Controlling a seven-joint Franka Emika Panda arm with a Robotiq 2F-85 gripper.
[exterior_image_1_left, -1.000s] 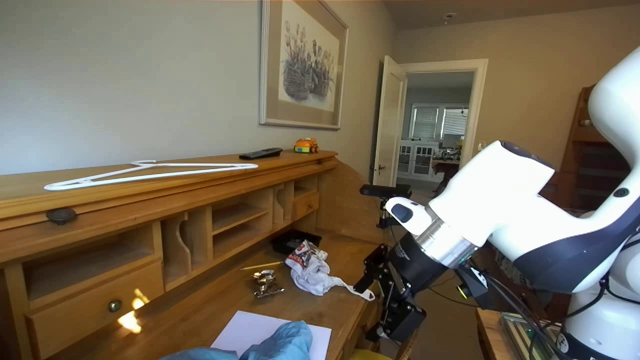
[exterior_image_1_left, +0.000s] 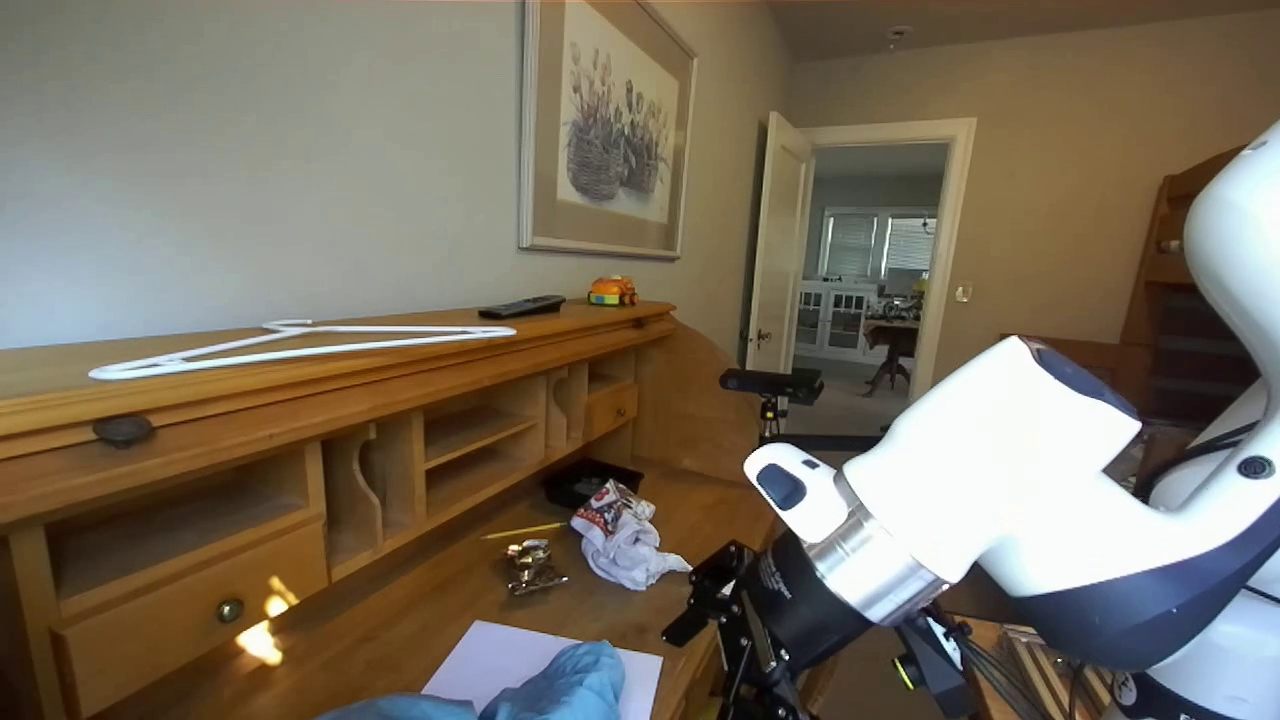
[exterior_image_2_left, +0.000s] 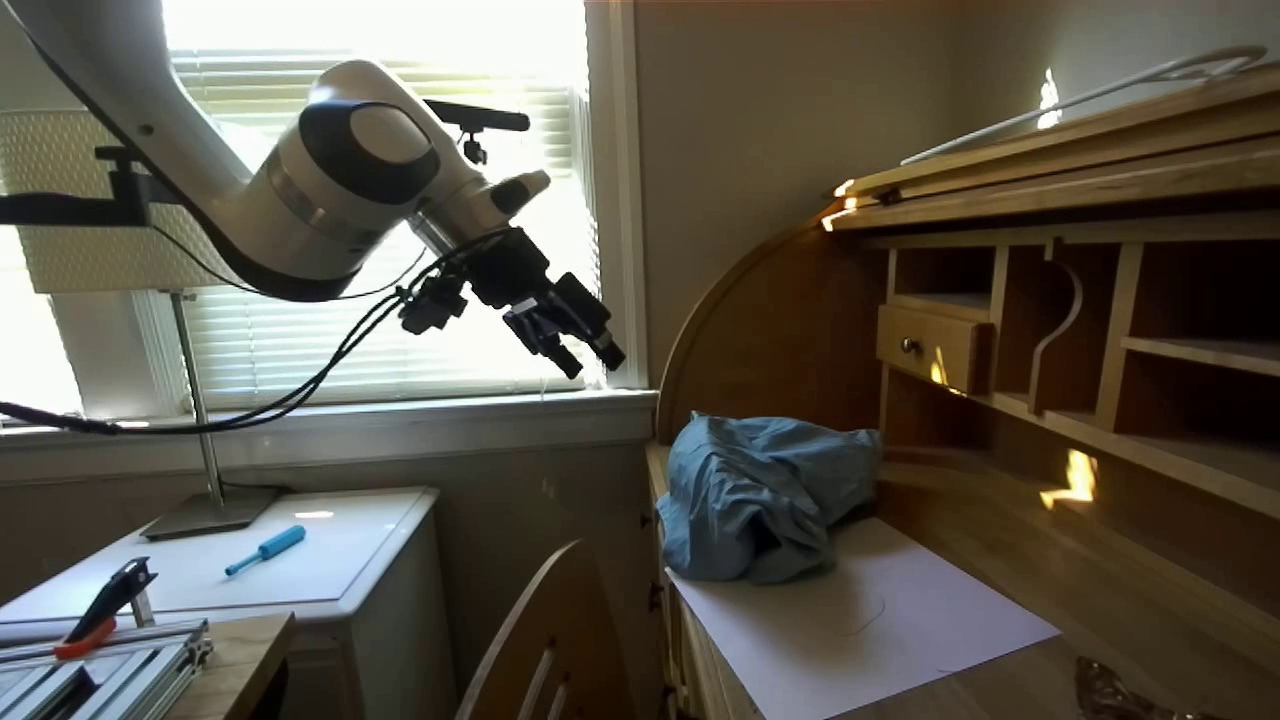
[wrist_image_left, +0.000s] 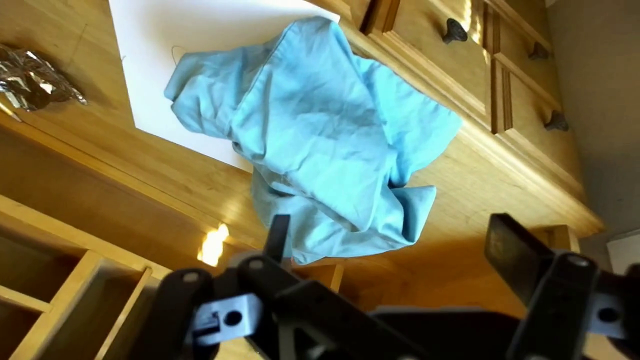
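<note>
A crumpled blue cloth (wrist_image_left: 318, 126) lies partly over a white sheet of paper (wrist_image_left: 150, 66) on the desk. In exterior view 2 the same cloth (exterior_image_2_left: 768, 492) is bunched at the window end of the desk. My gripper (exterior_image_2_left: 594, 360) hangs in the air, up and to the left of the cloth there. In the wrist view the gripper has its two black fingers spread wide, with nothing held between them. The cloth appears beyond the fingertips, apart from them. Exterior view 1 shows only part of the cloth (exterior_image_1_left: 558, 684) at the bottom edge.
Crinkled foil (exterior_image_1_left: 530, 566), a white cloth (exterior_image_1_left: 630, 554), a pencil (exterior_image_1_left: 524, 530) and a black tray (exterior_image_1_left: 590, 480) lie farther along the desk. A white hanger (exterior_image_1_left: 300, 348), remote (exterior_image_1_left: 523, 307) and orange toy (exterior_image_1_left: 613, 290) rest on top. A chair (exterior_image_2_left: 558, 648) stands in front.
The arm has come lower and toward the desk in exterior view 1, with the gripper turned. The blue cloth and the other desk items look unmoved.
</note>
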